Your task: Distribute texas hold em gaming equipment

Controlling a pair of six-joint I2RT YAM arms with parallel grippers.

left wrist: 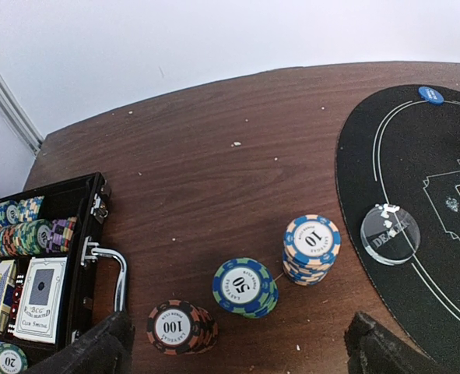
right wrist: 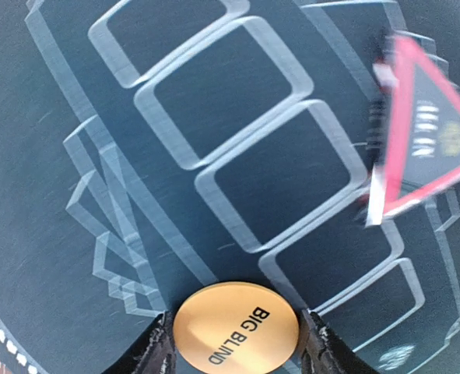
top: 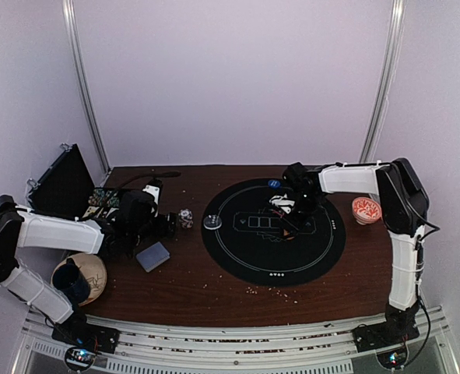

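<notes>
A yellow BIG BLIND button [right wrist: 236, 327] is gripped by my right gripper, low over the black poker mat [top: 273, 265]. A red-edged triangular marker [right wrist: 428, 125] lies near it. A clear DEALER puck [left wrist: 389, 241] and a blue button [left wrist: 430, 95] sit on the mat. My left gripper is open above the wood table, beside stacks of 100 chips [left wrist: 181, 327], 50 chips [left wrist: 245, 288] and 10 chips [left wrist: 311, 249]. The open case [left wrist: 89, 199] holds chips, cards and dice.
A blue translucent box [top: 152, 257] lies front left, near a plate with a dark mug [top: 72, 282]. A red bowl [top: 366, 209] stands right of the mat. The table [top: 183, 300] is mostly clear at the front.
</notes>
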